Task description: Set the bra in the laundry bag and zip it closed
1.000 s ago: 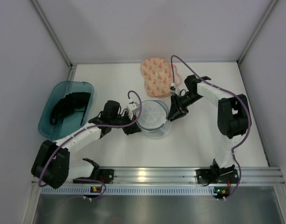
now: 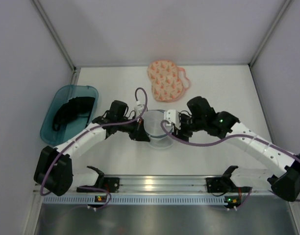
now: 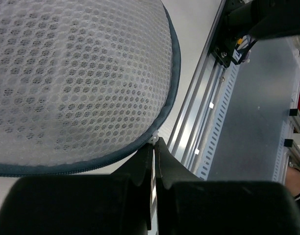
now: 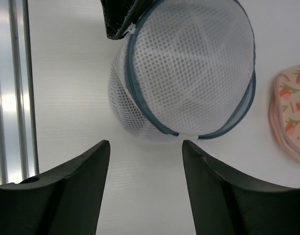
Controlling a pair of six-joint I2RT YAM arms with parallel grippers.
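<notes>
The white mesh laundry bag point(image 2: 155, 122) point(image 3: 76, 83) point(image 4: 189, 63) with dark-edged zip sits mid-table, its round top covered by its mesh lid. My left gripper point(image 2: 142, 136) is shut at the front-left rim, on the zip edge beside a small pale tab. My right gripper point(image 2: 177, 137) is over the bag's right side, its fingers apart with nothing between them, facing the rim from a short distance. A dark garment point(image 2: 74, 110), likely the bra, lies in the teal bin point(image 2: 47, 132) at the left.
A peach patterned cloth point(image 2: 164, 81) point(image 4: 292, 107) with a strap lies behind the bag. The table's metal front edge point(image 2: 155, 178) is near both arms. The back-left and right of the table are clear.
My right arm has swung from the right rear toward the front right of the bag, turning its gripper. The left gripper and bag have shifted only slightly.
</notes>
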